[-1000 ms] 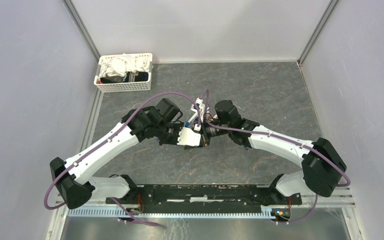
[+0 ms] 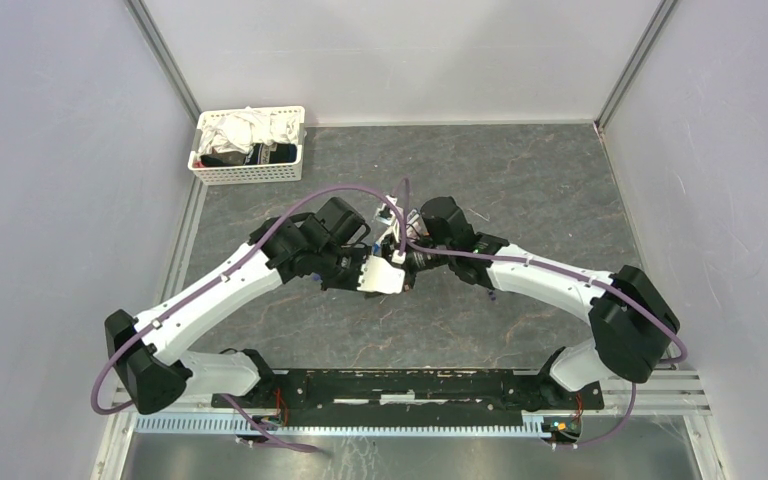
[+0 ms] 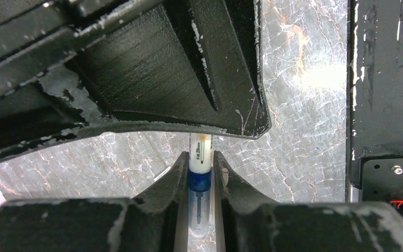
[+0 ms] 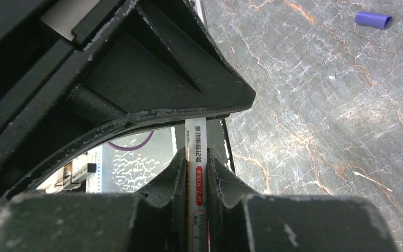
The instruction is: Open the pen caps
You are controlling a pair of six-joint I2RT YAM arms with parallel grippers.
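One marker spans the gap between my two grippers. In the left wrist view its white barrel (image 3: 201,152) meets a blue band (image 3: 199,181) and a clear end (image 3: 199,215), with the fingers of my left gripper close on both sides of it. In the right wrist view, my right gripper is shut on the marker's white body (image 4: 195,139), which bears black and red print. The other arm's black gripper housing hides part of the marker in both wrist views. From above, the grippers nearly touch at the middle of the table.
A small purple tube (image 4: 373,20) lies on the grey marbled table. A white basket (image 2: 250,175) with cloth and dark items stands at the back left. Wide areas of the table are bare to the right and in front.
The right arm has shifted slightly left, its elbow with it, and its gripper sits closer to the left one. My left arm has moved only a little to the right.
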